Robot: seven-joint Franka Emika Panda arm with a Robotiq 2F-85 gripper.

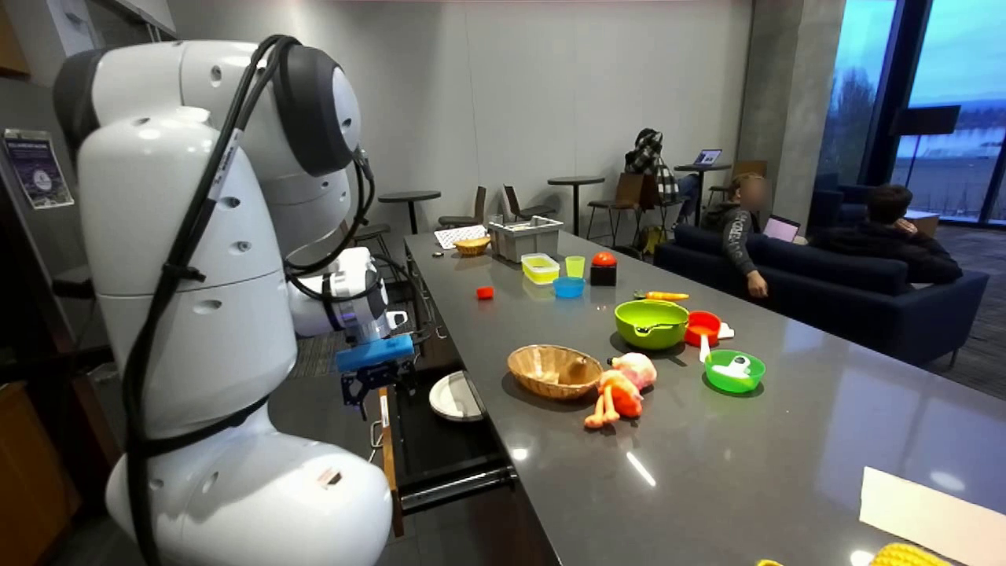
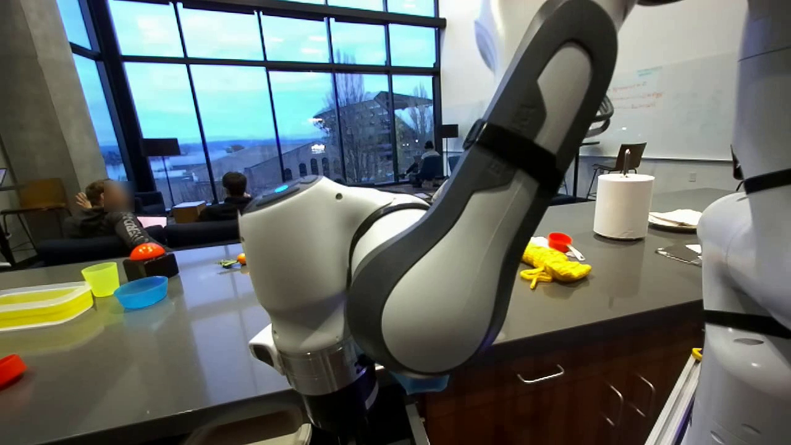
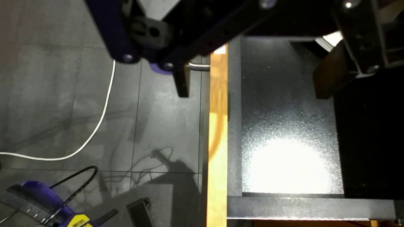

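An open drawer [image 1: 435, 453] juts out from under the counter, black inside with a light wooden front [image 3: 218, 151]. Inside it, toward the counter side, sits a white plate [image 1: 457, 396]. My gripper is open, with nothing held. As the wrist view looks down, one finger [image 3: 182, 84] shows over the floor side of the drawer front and the other [image 3: 328, 77] over the inside. How high the fingertips are against the front's top edge I cannot tell. A metal handle [image 3: 199, 67] is partly hidden behind the gripper. In exterior view 2 the arm covers most of the drawer.
On the counter [image 1: 566, 472] beside the drawer are a wicker basket [image 1: 554, 372], a plush toy [image 1: 618, 395], a green bowl [image 1: 651, 325] and a grey bin [image 1: 525, 237]. A white cable [image 3: 99, 123] lies on the floor. The counter's edge runs close to the arm.
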